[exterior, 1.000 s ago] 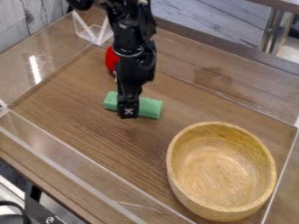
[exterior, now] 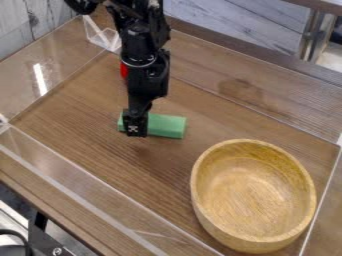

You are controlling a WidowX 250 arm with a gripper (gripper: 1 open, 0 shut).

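Note:
My black gripper [exterior: 134, 118] points down over a green rectangular block [exterior: 166, 127] on the wooden table, with its fingers at the block's left end. Whether the fingers touch the block is hard to tell, as is how far apart they stand.
A yellow bowl [exterior: 251, 195] takes up the lower right of the table. A red object [exterior: 123, 72] is partly hidden behind the arm, near a clear container [exterior: 102, 35] at the back left. The table's left and middle front are clear.
The gripper has moved slightly left along the green block, toward its left end. The block lies in about the same place.

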